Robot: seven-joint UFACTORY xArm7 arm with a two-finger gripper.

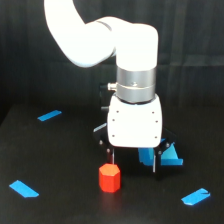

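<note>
A red block (109, 178) with a hexagonal face stands on the dark table, in front of and left of my gripper. Under the white gripper body, my gripper (133, 163) points down and looks open, its two thin fingers wide apart. The left finger ends just above the red block in the picture; whether they touch, I cannot tell. Near the right finger lies a blue object (171, 157), partly covered by the gripper, so its full shape is hidden. Nothing shows as gripped.
Flat blue strips mark the dark table: one at the back left (49, 115), one at the front left (23, 189), one at the front right (196, 197). The table's left and front middle are otherwise clear.
</note>
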